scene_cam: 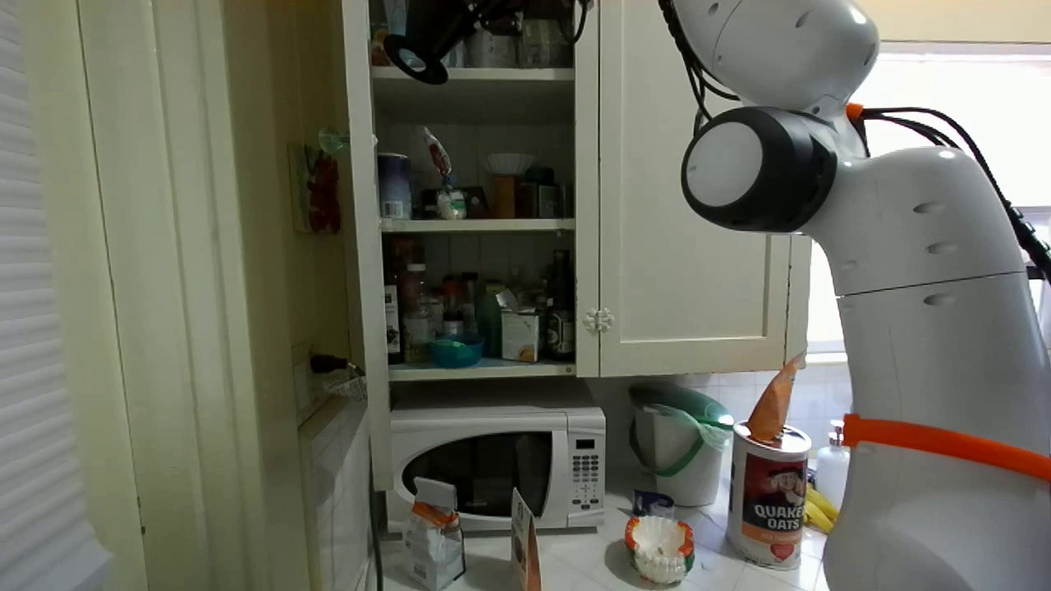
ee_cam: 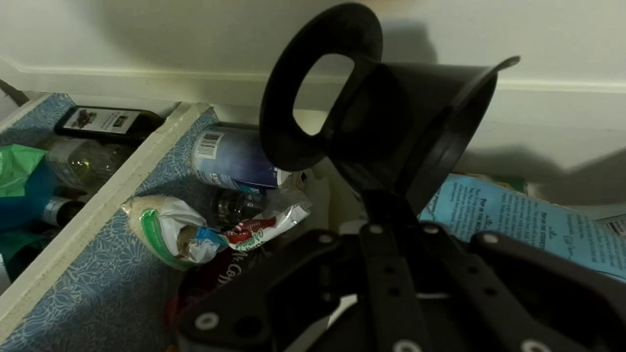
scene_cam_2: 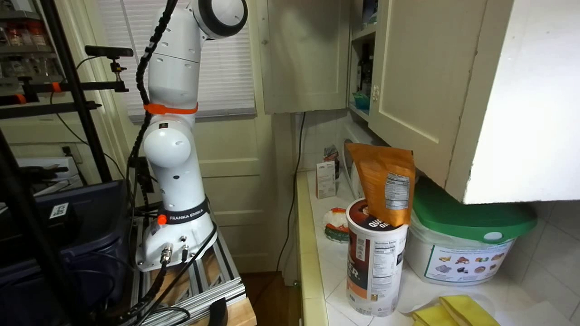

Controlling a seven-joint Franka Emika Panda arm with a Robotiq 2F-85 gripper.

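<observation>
A black cone-shaped piece with a flat flange, resembling a coffee dripper (ee_cam: 437, 97), hangs tilted in my gripper. The fingers are shut on its edge at the narrow lower part in the wrist view. From the first exterior view, the dripper (scene_cam: 425, 34) is up at the cupboard's top shelf (scene_cam: 473, 75), in front of the opening, with my gripper (scene_cam: 478, 14) partly cut off by the frame's top. Whether the dripper touches the shelf cannot be told. The second exterior view shows the arm but neither gripper nor dripper.
On the middle shelf (scene_cam: 478, 226) stand a blue can (scene_cam: 394, 187), a twisted bag (scene_cam: 450, 202) and paper filters (scene_cam: 509, 163). Bottles and a blue bowl (scene_cam: 457, 351) fill the shelf below. A closed cupboard door (scene_cam: 695, 177) borders the opening on the right.
</observation>
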